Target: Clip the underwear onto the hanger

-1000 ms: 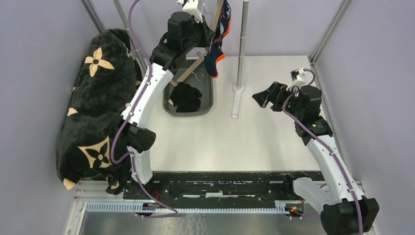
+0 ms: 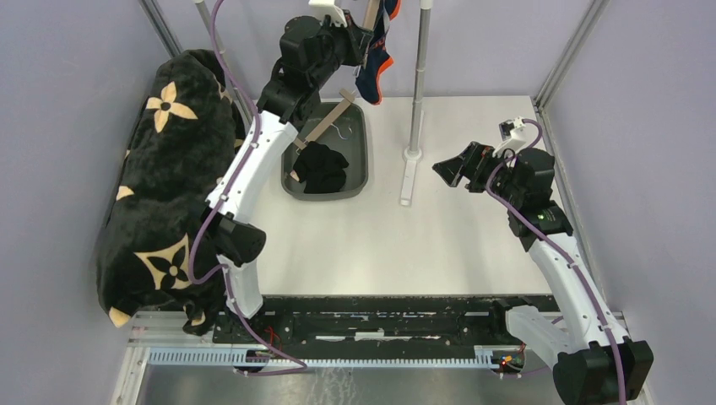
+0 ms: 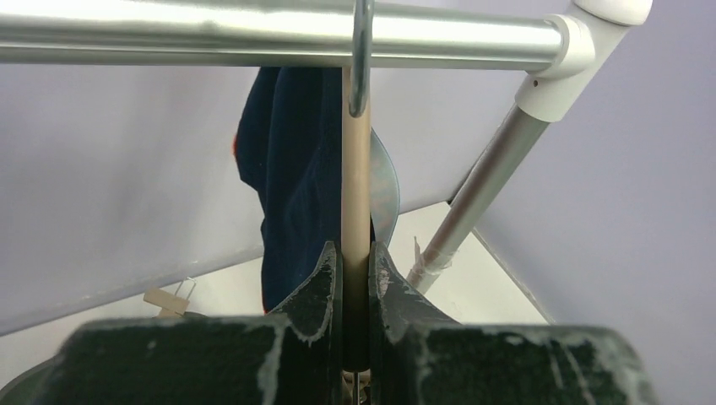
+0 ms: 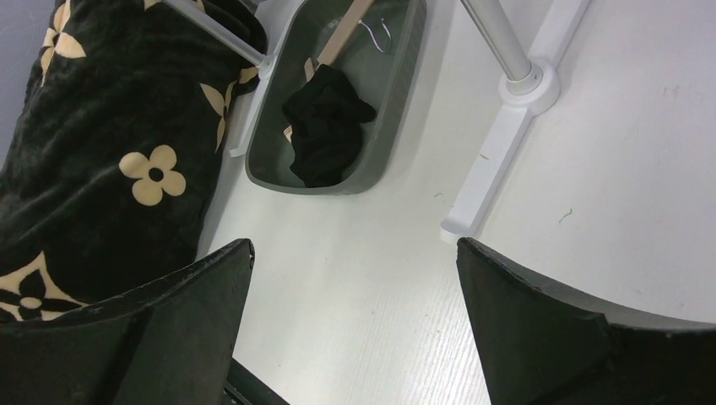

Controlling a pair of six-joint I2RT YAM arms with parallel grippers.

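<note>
My left gripper is shut on a wooden hanger point(image 3: 356, 181), which is seen end-on in the left wrist view. The hanger's metal hook point(image 3: 361, 59) crosses in front of a horizontal silver rail point(image 3: 186, 35); whether it rests on the rail I cannot tell. Dark navy underwear point(image 3: 297, 177) with orange edging hangs beside the hanger. In the top view the underwear point(image 2: 374, 72) shows at the upper edge, partly cut off. My right gripper stands open over the white table, with nothing between its fingers.
A grey bin point(image 2: 361, 173) on the table holds another wooden hanger point(image 2: 328, 123) and a black cloth point(image 2: 321, 169). The rack's upright post point(image 2: 420, 84) stands right of it. A dark flowered blanket point(image 2: 169, 211) fills the left side. The table's middle and right are clear.
The right arm has barely shifted.
</note>
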